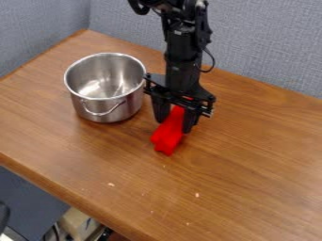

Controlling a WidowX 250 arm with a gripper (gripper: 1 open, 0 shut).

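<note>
My black gripper (pixel 176 111) is low over the middle of the wooden table, shut on a red object (pixel 168 137) that extends from between its fingers toward the front. The red object's far end is hidden by the gripper. A steel pot (pixel 85 74) with a wire handle stands just left of the gripper.
The wooden table (pixel 246 169) is clear to the right and in front. Grey padded walls (pixel 270 47) line the back and left. A dark area with some cables lies beyond the table's front-left edge.
</note>
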